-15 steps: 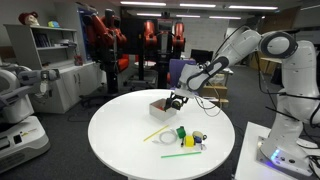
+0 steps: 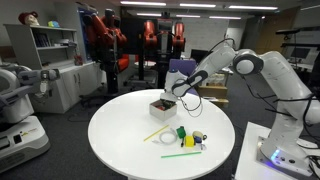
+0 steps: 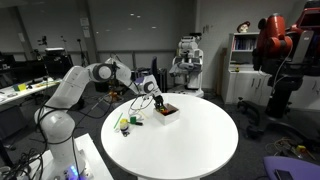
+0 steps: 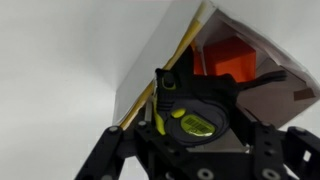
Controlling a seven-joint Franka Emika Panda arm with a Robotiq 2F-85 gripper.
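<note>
A black object with a yellow-green label (image 4: 197, 125), perhaps a tape measure, is held between the fingers of my gripper, which is shut on it. Below it in the wrist view, the open box (image 4: 262, 50) shows its inner walls and an orange item (image 4: 230, 60) inside. In exterior view 1 the gripper (image 2: 171, 98) hangs at the right part of the box (image 2: 156, 111). From exterior view 2, the box (image 3: 168, 118) stands on the white table with the gripper right above its opening. How far the held object dips into the box I cannot tell.
On the white table (image 2: 120, 140) lie a yellow stick (image 2: 156, 133), a green stick (image 2: 181, 155), a pale ring (image 2: 167, 138) and several small items, including a yellow one (image 2: 187, 141), all nearer the front. The table's left half is bare.
My arm has swung left in exterior view 1, bringing the held black object from beside the box's right side to over the box. The box and the items on the table have stayed put.
</note>
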